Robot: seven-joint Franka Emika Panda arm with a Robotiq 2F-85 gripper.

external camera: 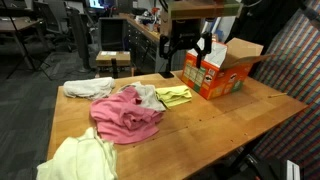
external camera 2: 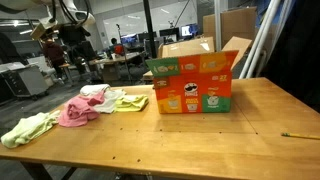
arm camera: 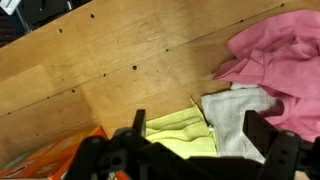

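My gripper (external camera: 186, 52) hangs above the wooden table, its fingers wide apart and nothing between them. In the wrist view, the gripper points down over a yellow cloth (arm camera: 182, 135) and a greyish-white cloth (arm camera: 232, 115). A crumpled pink cloth (arm camera: 280, 60) lies to their right. Exterior view 1 has the pink cloth (external camera: 125, 117) mid-left, the yellow cloth (external camera: 174, 96) near the box and a white cloth (external camera: 89, 87) farther back. At the near left corner rests a pale yellow-green cloth (external camera: 78, 160). The pink and pale yellow-green cloths lie loosely crumpled on the table, while the yellow one is folded.
A red, orange and green printed carton (external camera 2: 192, 92) with raised flaps stands beside the yellow cloth. Some thin stick (external camera 2: 300, 136) lies at the table's far right. Bare wood (external camera: 200, 135) stretches in front of the carton. Desks and chairs fill the background.
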